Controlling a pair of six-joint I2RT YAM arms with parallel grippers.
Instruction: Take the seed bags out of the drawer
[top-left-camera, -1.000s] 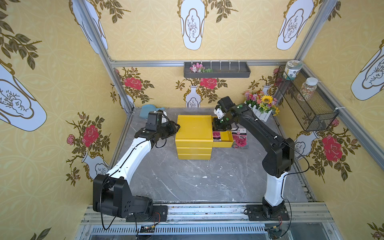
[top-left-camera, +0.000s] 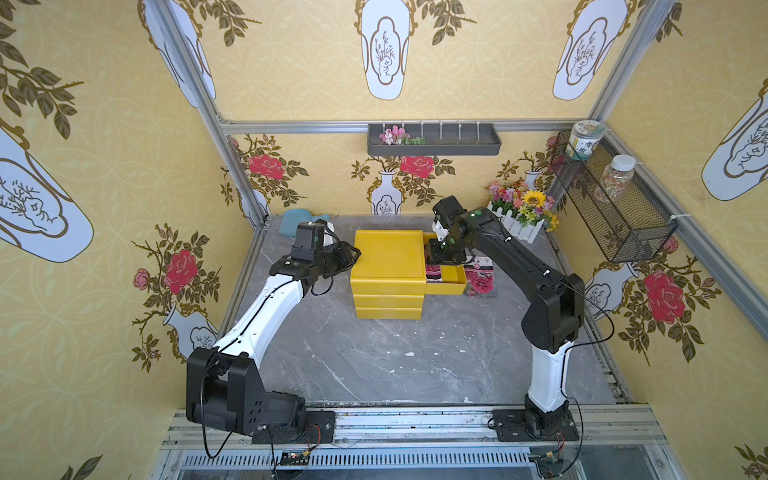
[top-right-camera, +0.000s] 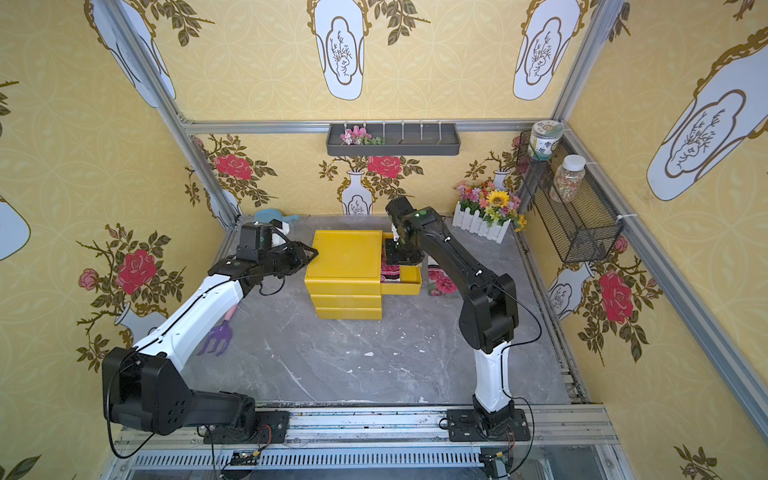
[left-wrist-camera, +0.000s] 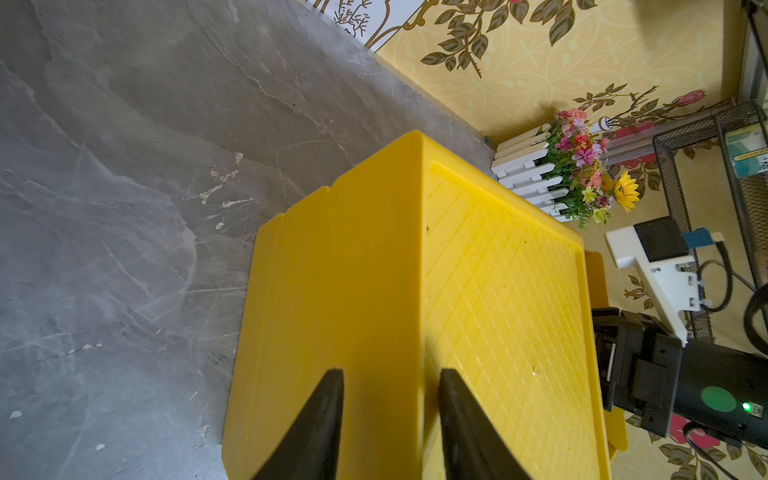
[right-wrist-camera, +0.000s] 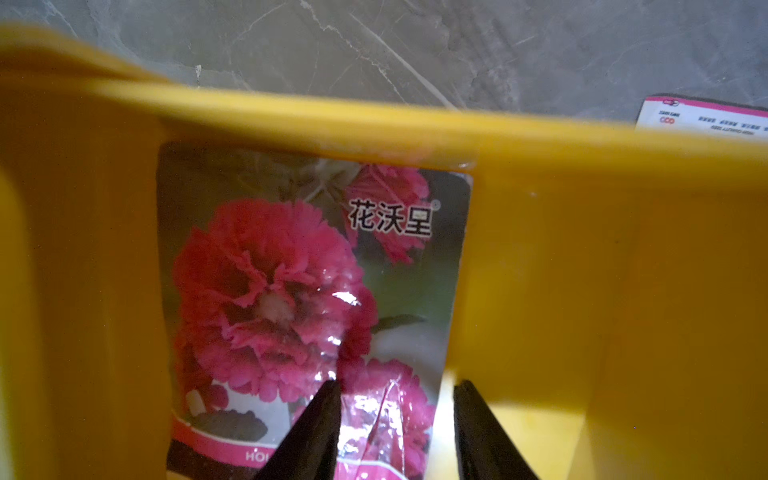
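Note:
The yellow drawer cabinet (top-left-camera: 389, 254) stands mid-table with its drawer (top-left-camera: 453, 286) pulled out to the right. In the drawer, a seed bag (right-wrist-camera: 272, 304) printed with pink flowers lies face up; the right wrist view shows its lower edge cut off by the frame. My right gripper is open above it, the bag's right edge between its fingertips in view; contact cannot be told. Another seed bag (top-left-camera: 481, 280) lies on the table beside the drawer. My left gripper stands part open at the cabinet's left top edge, one finger either side of that edge in view.
A white-fenced flower box (top-left-camera: 520, 221) stands at the back right, below a wire basket (top-left-camera: 614, 200) holding two jars. A purple hand fork (top-right-camera: 216, 337) lies left of the cabinet, near the left arm. The front table surface (top-left-camera: 416, 364) is clear.
My right gripper has shifted slightly over the drawer. The left arm stays in place.

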